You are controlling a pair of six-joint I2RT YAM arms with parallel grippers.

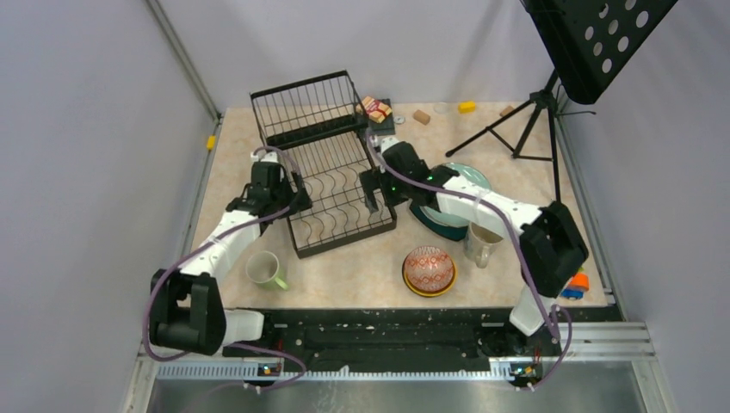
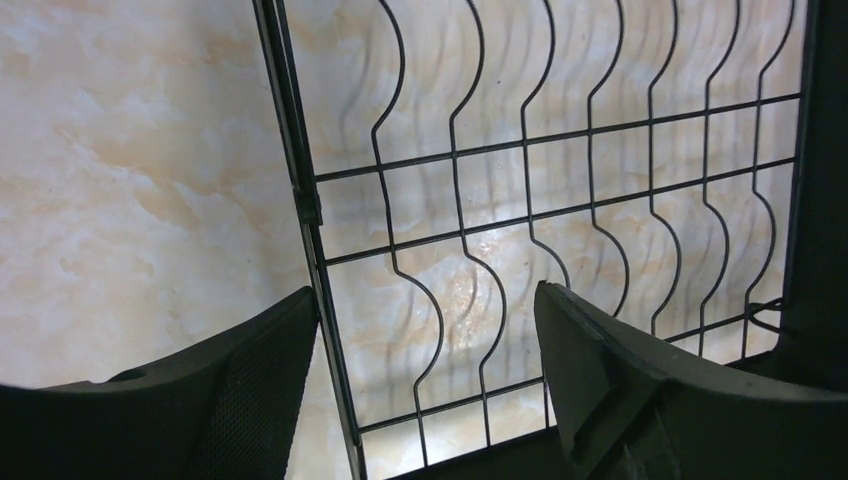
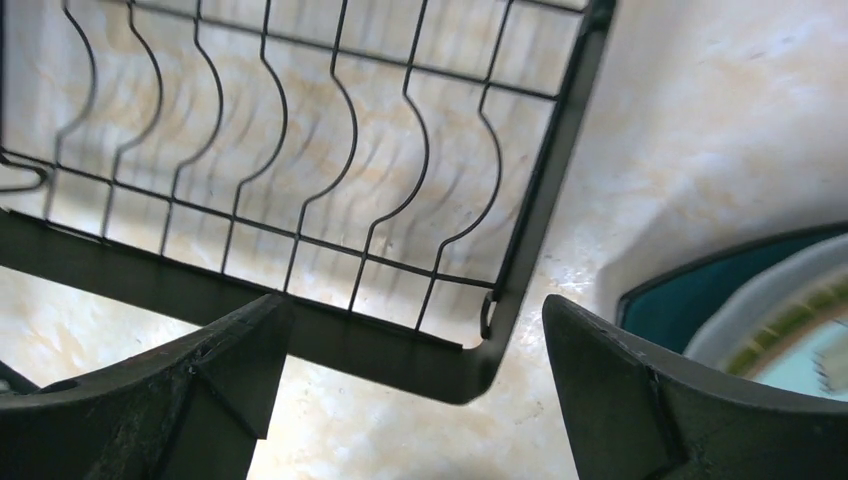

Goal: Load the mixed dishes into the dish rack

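Observation:
The empty black wire dish rack (image 1: 341, 246) stands mid-table, its upper tier toward the back. My left gripper (image 1: 297, 191) is over the rack's left side, part open, with that side rail between and below its fingers in the left wrist view. My right gripper (image 1: 372, 191) hangs open over the rack's right side, holding nothing. A mint plate (image 1: 467, 176) lies on a teal one right of the rack. A patterned bowl (image 1: 429, 265) in a yellow dish sits at front right, a pale mug (image 1: 477, 249) beside it, a green mug (image 1: 262, 269) at front left.
A black tripod stand (image 1: 541, 103) occupies the back right. Small blocks (image 1: 467, 107) lie along the back edge, coloured toys (image 1: 577, 282) at the right front edge. The front middle of the table is clear.

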